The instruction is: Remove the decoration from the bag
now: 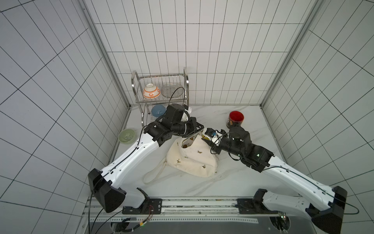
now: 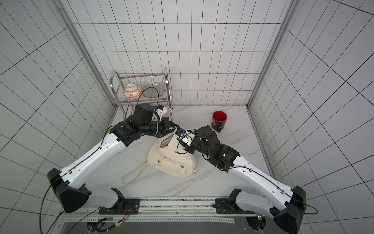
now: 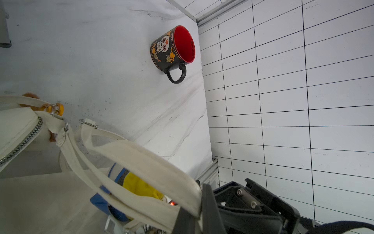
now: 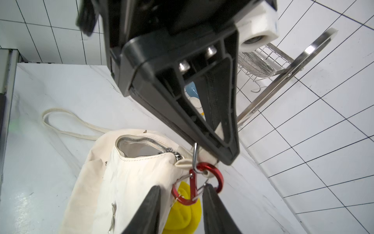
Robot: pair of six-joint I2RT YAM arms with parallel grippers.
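Observation:
The cream bag point(image 1: 192, 158) with small butterflies lies on the table, its top pulled up and its zipped mouth partly open. My left gripper is shut on its pale strap point(image 3: 155, 163). From the strap, just below the left fingertips, hangs a red carabiner point(image 4: 220, 177) with a yellow decoration point(image 4: 181, 218) under it. My right gripper stands with its fingers apart, their tips in front of the carabiner; whether they touch it I cannot tell. In the left wrist view, an orange clip point(image 3: 58, 109) with something brown shows at the bag's other strap joint.
A black mug with a red inside point(image 1: 235, 119) stands at the back right. A metal dish rack point(image 1: 134, 83) with bowls is at the back left, a green bowl point(image 1: 127, 136) in front of it. Free table lies right of the bag.

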